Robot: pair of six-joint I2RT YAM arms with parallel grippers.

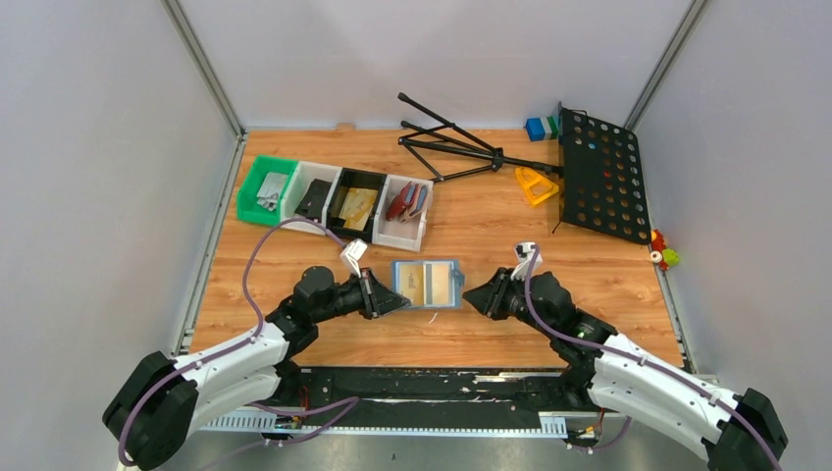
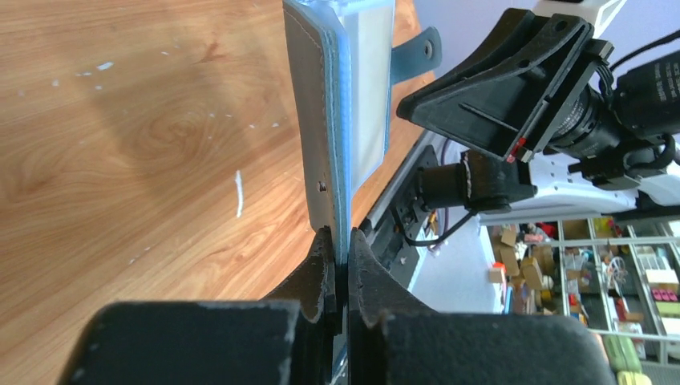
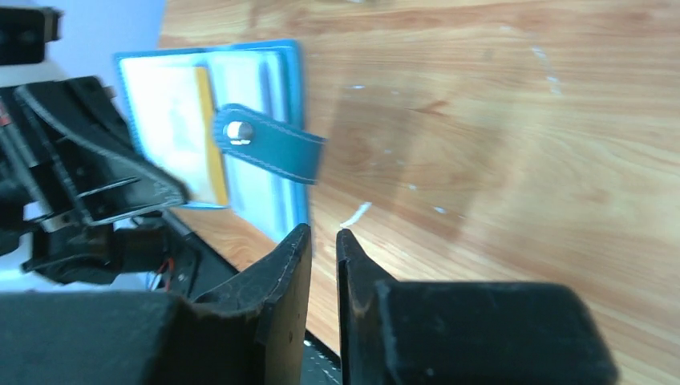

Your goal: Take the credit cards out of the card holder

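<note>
The blue card holder [image 1: 454,300] is held off the table, spread open, with white and yellowish cards [image 1: 439,285] inside. In the left wrist view my left gripper is shut on the lower edge of the holder [image 2: 335,120], which stands up from between the fingertips. My right gripper is just to the right of the holder, its fingers slightly parted and nothing between them. In the right wrist view the holder's snap strap [image 3: 277,148] hangs free in front of the cards, near those fingertips but apart from them.
Behind the left arm stands a row of bins: green [image 1: 245,201], white, black and white, with items inside. A folded black stand [image 1: 600,177] and a yellow triangle [image 1: 537,184] lie at back right. The wooden table [image 1: 510,235] is clear around the holder.
</note>
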